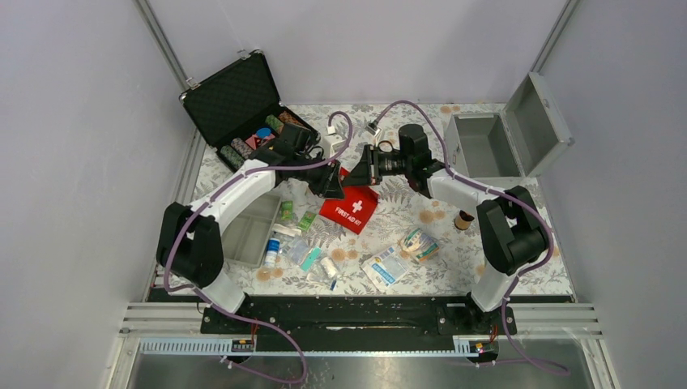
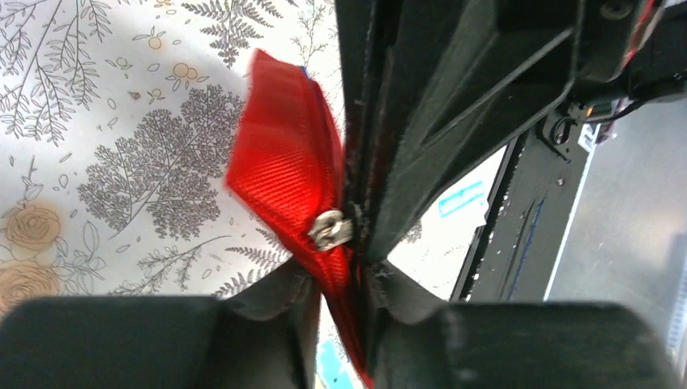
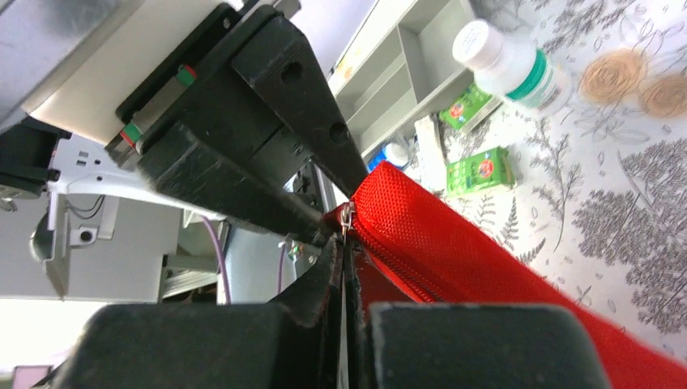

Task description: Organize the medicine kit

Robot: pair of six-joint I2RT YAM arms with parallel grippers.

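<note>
A red first aid kit pouch (image 1: 348,209) hangs between my two grippers over the table's middle. My left gripper (image 1: 332,182) is at its upper edge; in the left wrist view the red fabric (image 2: 283,146) runs between or against its fingers, finger width unclear. My right gripper (image 1: 366,168) is shut on the pouch's metal zipper pull (image 3: 347,217), with its tips close to the left gripper's black fingers.
An open grey tray (image 1: 247,235), medicine items (image 1: 308,259), packets (image 1: 387,267) and a brown bottle (image 1: 463,220) lie around. An open black case (image 1: 227,105) stands back left, an open grey box (image 1: 482,146) back right.
</note>
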